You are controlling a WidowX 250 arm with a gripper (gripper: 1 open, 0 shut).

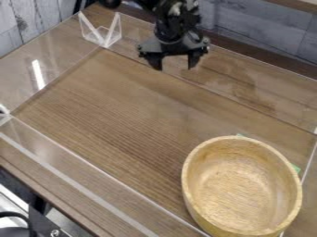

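Note:
My black gripper (172, 48) is at the back centre of the wooden table, low over the surface, with its fingers spread open. I cannot make out anything held between them. A large round tan bowl (243, 181) fills the front right corner of the table.
A white wire-like holder (102, 33) stands at the back left, left of the gripper. A small white piece (4, 113) is at the left edge. A small green item peeks out right of the bowl. The middle of the table is clear.

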